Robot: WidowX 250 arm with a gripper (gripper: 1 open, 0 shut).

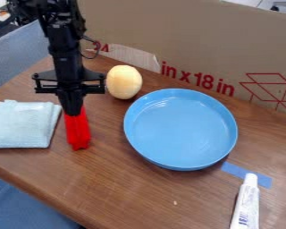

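Note:
My black gripper (71, 98) points down at the left of the table, shut, over the far end of a red oblong object (79, 131) that lies on the wood. Whether anything is between the fingertips is hard to tell. A folded pale blue cloth (19, 127) lies left of the red object, and a blue plate (180, 129) lies to its right.
A pale yellow egg-shaped object (124, 82) sits behind, right of the gripper. A white tube (246, 203) lies at the front right near blue tape. A cardboard box (217, 49) stands along the back. Bare wood (133, 192) is in the front middle.

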